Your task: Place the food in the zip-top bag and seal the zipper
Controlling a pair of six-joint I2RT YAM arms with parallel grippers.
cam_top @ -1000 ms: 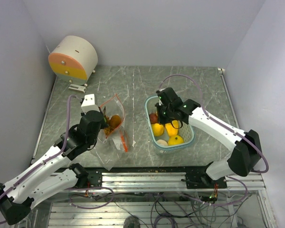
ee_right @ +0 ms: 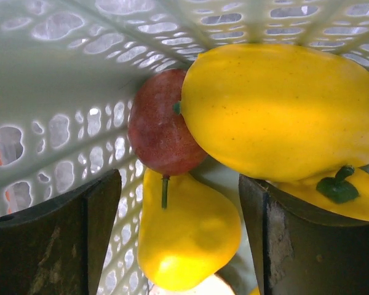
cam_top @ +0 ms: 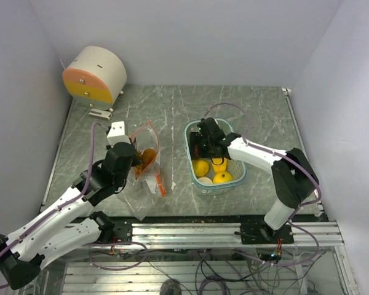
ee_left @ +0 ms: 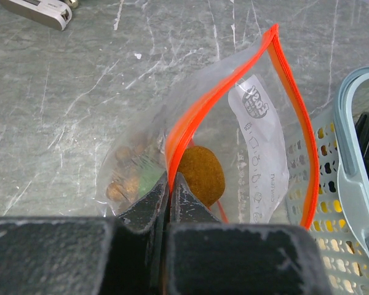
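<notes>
My left gripper is shut on the rim of the clear zip bag [ee_left: 258, 184], which stands open with orange zipper edges and holds a brown round food [ee_left: 202, 175] and smaller items. My right gripper is open, down inside the plastic basket [cam_top: 204, 189], above a yellow pear [ee_right: 184, 239]. Beyond its fingers lie a dark red fruit [ee_right: 160, 129], a yellow oblong fruit [ee_right: 277, 104] and a yellow pepper [ee_right: 350, 203]. In the top view a further yellow fruit [cam_top: 222, 177] and a pale item [cam_top: 205, 180] sit in the basket.
A cream rounded box [cam_top: 95, 70] with an orange and yellow front stands at the back left, a small metal piece [cam_top: 100, 114] before it. The basket is right of the bag. Grey walls bound the counter; its back middle is clear.
The right arm and the basket have shifted slightly left and toward the back, with the gripper lower among the food. The left arm and bag look unchanged.
</notes>
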